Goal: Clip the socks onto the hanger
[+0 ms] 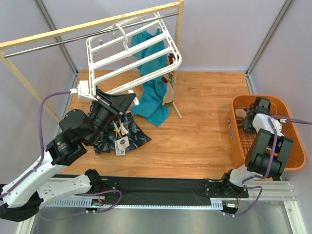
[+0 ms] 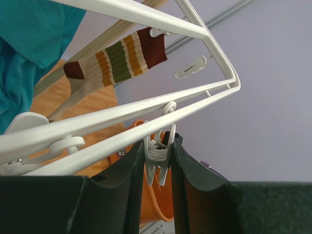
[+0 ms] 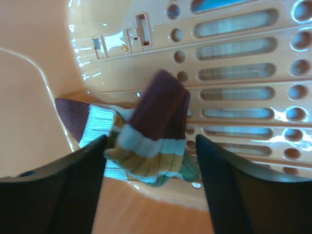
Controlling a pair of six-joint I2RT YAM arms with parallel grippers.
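Note:
My left gripper (image 1: 127, 97) is shut on a white clip (image 2: 157, 151) at the front bar of the white hanger (image 1: 131, 51). A striped sock (image 2: 124, 58) hangs from the hanger. In the orange basket (image 1: 234, 141), my right gripper (image 1: 251, 124) is part open above a crumpled striped sock (image 3: 148, 141) of maroon, light blue, mustard and green, which lies between and beyond its blurred fingers in the right wrist view.
A teal cloth (image 1: 153, 102) hangs behind the hanger, under the wooden rack (image 1: 176, 29). Dark patterned fabric with tags (image 1: 136, 136) lies beneath the left arm. The table's middle (image 1: 200, 131) is clear.

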